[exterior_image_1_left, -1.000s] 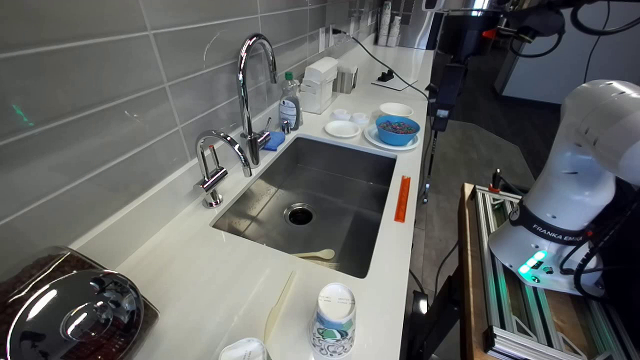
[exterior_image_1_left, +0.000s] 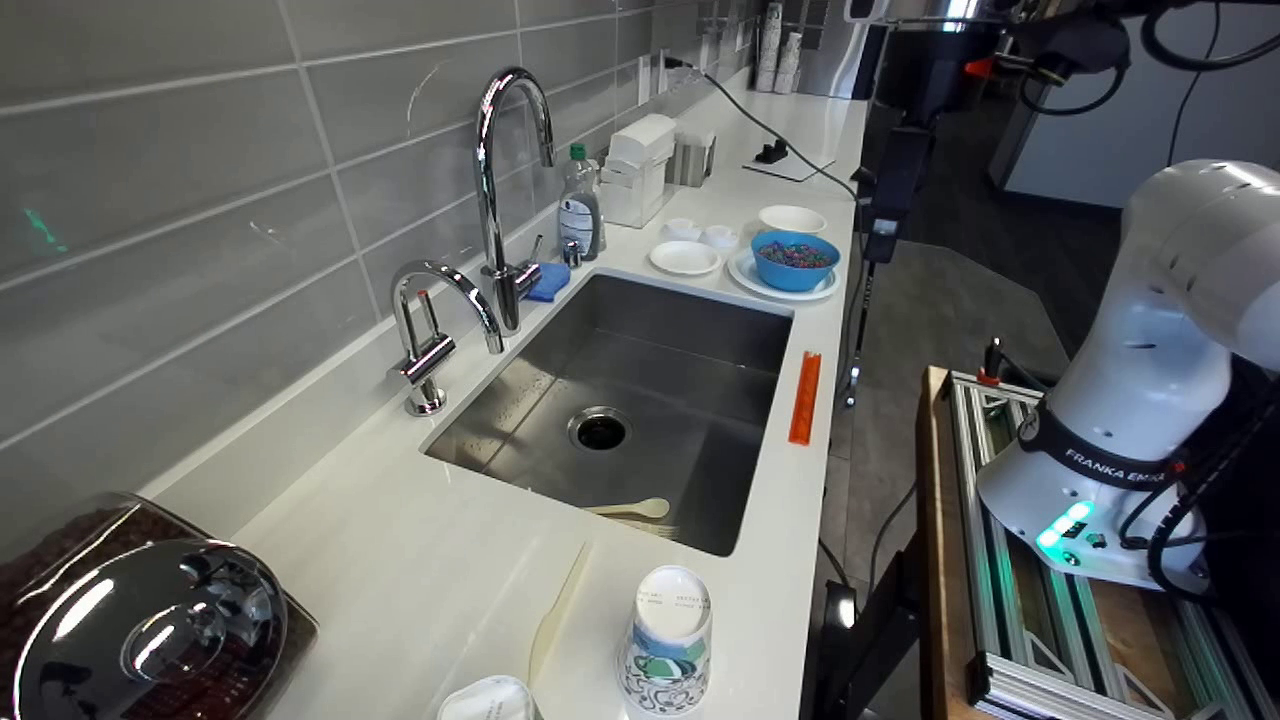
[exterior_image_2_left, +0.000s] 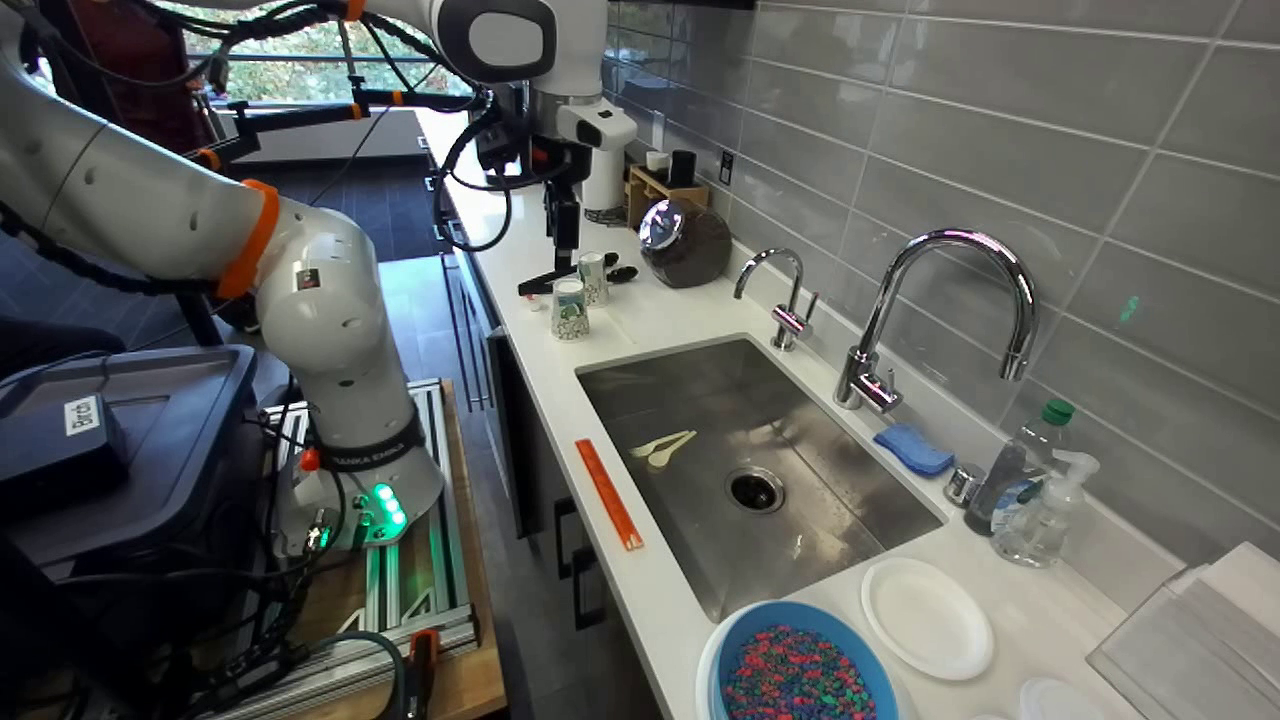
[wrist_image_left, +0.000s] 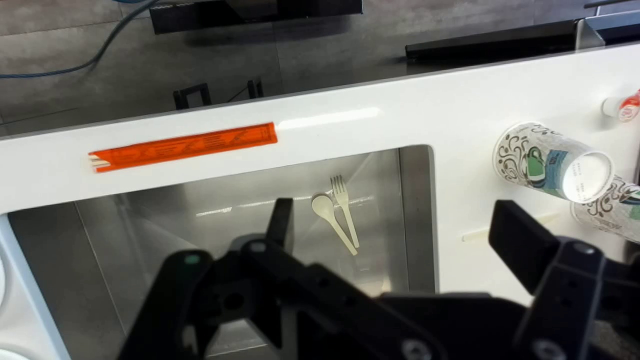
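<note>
My gripper is open, its two black fingers set wide apart with nothing between them. In the wrist view it hangs above the sink and the counter beside it. A pale spoon (wrist_image_left: 324, 207) and a pale fork (wrist_image_left: 340, 195) lie side by side on the floor of the steel sink (wrist_image_left: 418, 210). Two patterned paper cups stand upside down on the counter; the farther cup (exterior_image_1_left: 667, 654) shows whole. A pale knife (exterior_image_1_left: 558, 618) rests flat near them. Along the counter's front edge lies an orange chopstick packet (exterior_image_1_left: 805, 398).
Past the sink's far end stand a blue bowl (exterior_image_1_left: 794, 262) of coloured bits and a white plate (exterior_image_1_left: 685, 258). Two faucets, one a tall faucet (exterior_image_1_left: 489, 180), rise along the wall. A dark lidded jar (exterior_image_1_left: 150, 648) occupies the near corner.
</note>
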